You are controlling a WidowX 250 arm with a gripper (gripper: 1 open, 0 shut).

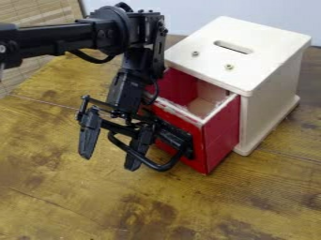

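Observation:
My black gripper (113,144) hangs at the centre left, open, its two fingers pointing down with part of the drawer's black loop handle between them. Just right of it stands a cream wooden box (261,73) with a slot and two bolts on its flat top. A red drawer (219,141) sticks out from its front, empty where visible, and black parts of the gripper and arm overlap the drawer's front.
The wooden table (75,197) is clear at the front and left. A pale mat (38,82) lies at the back left, and a white wall rises behind the box.

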